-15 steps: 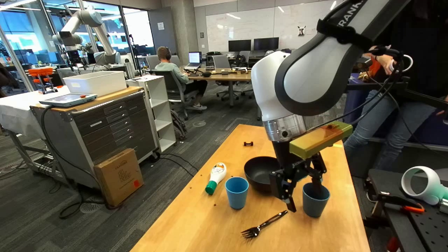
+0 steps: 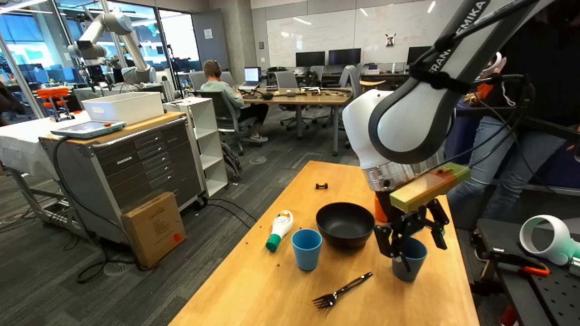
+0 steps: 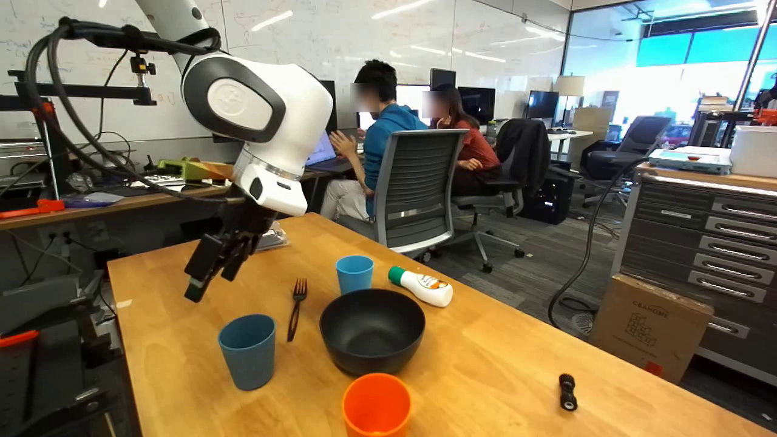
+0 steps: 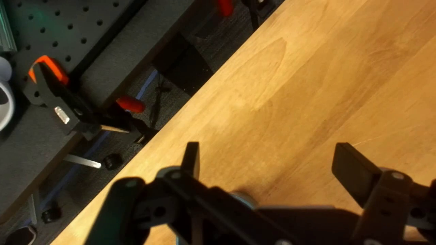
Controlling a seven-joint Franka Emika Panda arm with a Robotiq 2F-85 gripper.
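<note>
My gripper [image 2: 412, 245] is open and empty, tilted above the table near its long edge. In exterior view 1 its fingers overlap the grey-blue cup [image 2: 408, 270]; exterior view 2 shows the gripper [image 3: 213, 280] up and behind that upright cup [image 3: 247, 353], apart from it. Between the spread fingertips in the wrist view lies bare wood, and only a bit of a cup's rim [image 4: 244, 199] peeks out behind the gripper's linkage. A lighter blue cup [image 2: 306, 250], a black bowl [image 2: 340, 228], a black fork [image 2: 342, 291] and an orange cup [image 3: 376, 408] share the table.
A white bottle with a green cap [image 2: 281, 228] lies beyond the blue cup, and a small black dumbbell-shaped object [image 2: 321, 186] sits at the far part. Beside the table edge stands a dark perforated cart [image 2: 549, 288] with tools.
In exterior view 1 the arm and gripper have shifted right, across the grey-blue cup. More of the bowl and the orange cup now shows. The tabletop objects look unmoved.
</note>
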